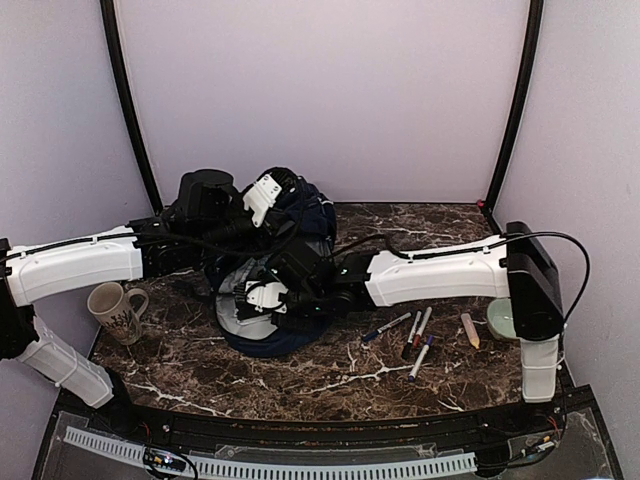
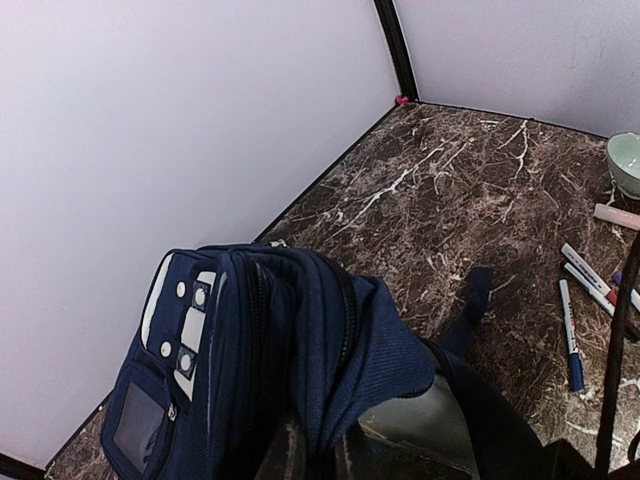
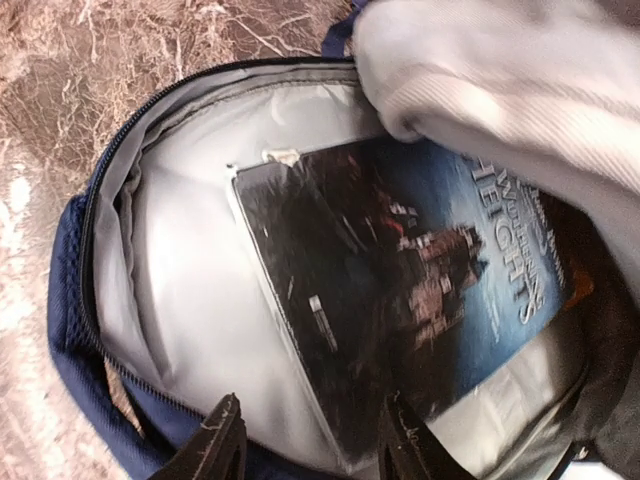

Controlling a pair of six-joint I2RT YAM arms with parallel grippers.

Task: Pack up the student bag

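The navy bag [image 2: 222,330] stands at the back left with its mouth facing the front. My left gripper is shut on the bag's fabric flap and holds it up. Inside, a dark blue book [image 3: 390,270] with "Wuthering Heights" on its cover lies at a slant against the pale lining [image 3: 185,250]. The white flap hides its upper edge. My right gripper stands open over the bag's mouth, near the book's lower corner, with nothing gripped. Several markers [image 1: 387,327] lie loose to the right of the bag, beside a pencil-shaped pink item [image 1: 470,331].
A patterned mug [image 1: 118,314] stands at the far left. The pale green bowl [image 1: 503,318] at the right is partly hidden by the right arm. Bare marble table [image 1: 270,385] runs along the front. Walls close in the back and sides.
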